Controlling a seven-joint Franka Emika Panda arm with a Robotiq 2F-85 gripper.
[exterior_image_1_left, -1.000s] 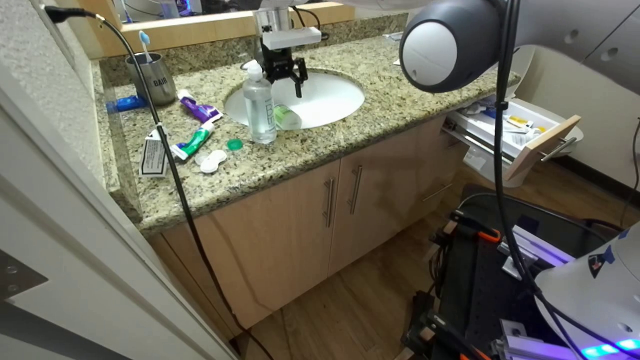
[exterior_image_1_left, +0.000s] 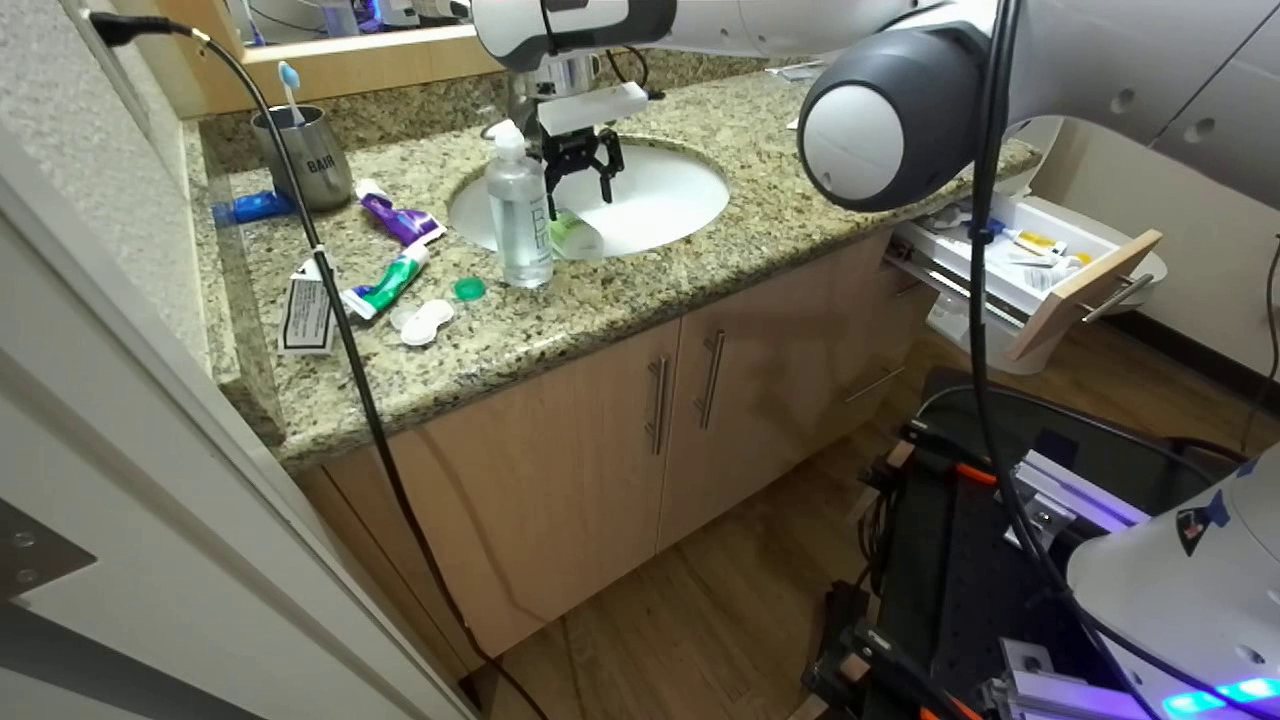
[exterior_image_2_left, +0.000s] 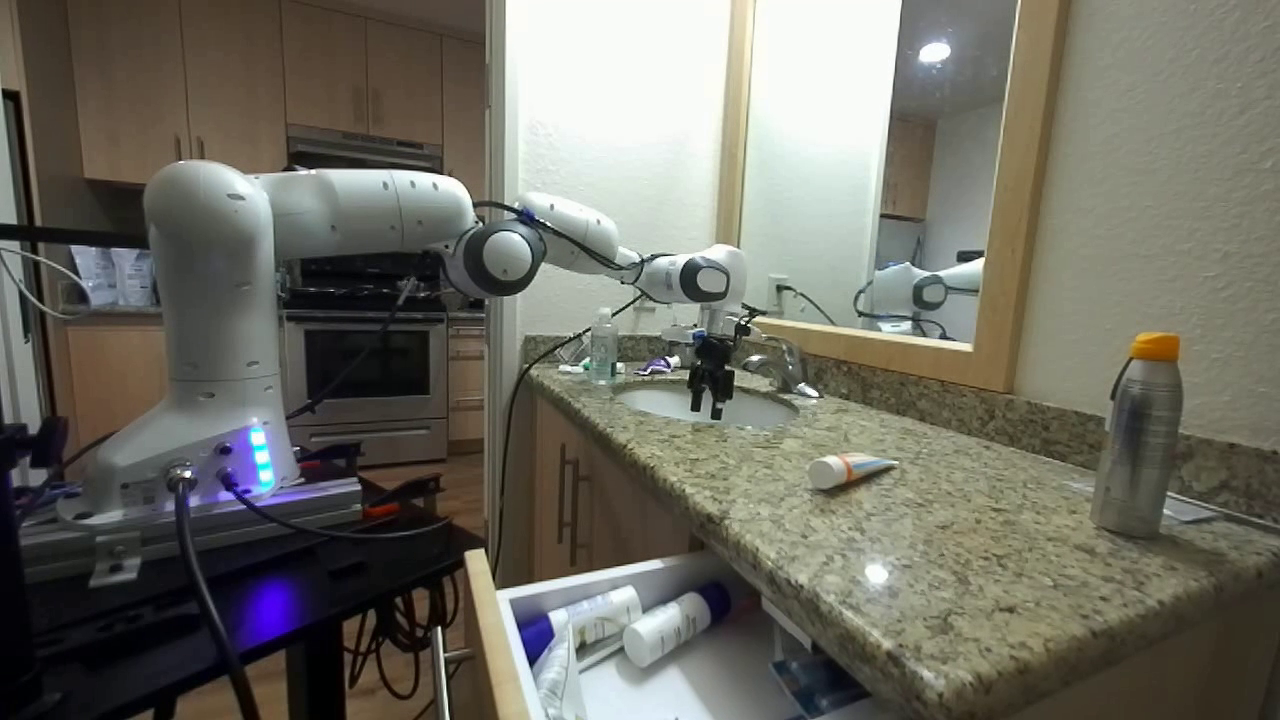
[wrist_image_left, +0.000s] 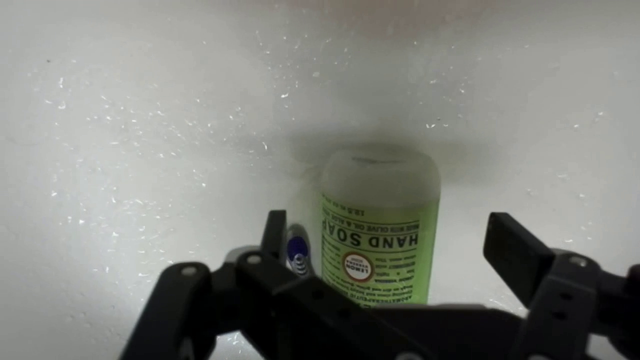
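Note:
A hand soap bottle (wrist_image_left: 379, 234) with a green label lies in the white sink (wrist_image_left: 150, 150); its upper part is hidden behind my gripper in the wrist view. My gripper is open above it, one finger on each side of the bottle in that view, with a gap on both sides. In exterior view 1 the gripper (exterior_image_1_left: 581, 192) reaches down over the basin, and the soap bottle (exterior_image_1_left: 577, 236) shows partly behind a clear pump bottle (exterior_image_1_left: 519, 210). Beside the soap, close to the left finger, lies a small blue-and-white item (wrist_image_left: 297, 251).
Left of the sink are a metal cup (exterior_image_1_left: 306, 162), several tubes and a green cap (exterior_image_1_left: 469, 289). A faucet (exterior_image_2_left: 786, 364) stands behind the basin. Further right are a white tube (exterior_image_2_left: 847, 469), a spray can (exterior_image_2_left: 1137, 438) and an open drawer (exterior_image_2_left: 672, 672).
The gripper has come lower over the sink and a little to the right in exterior view 1. The soap bottle and counter items stay where they were.

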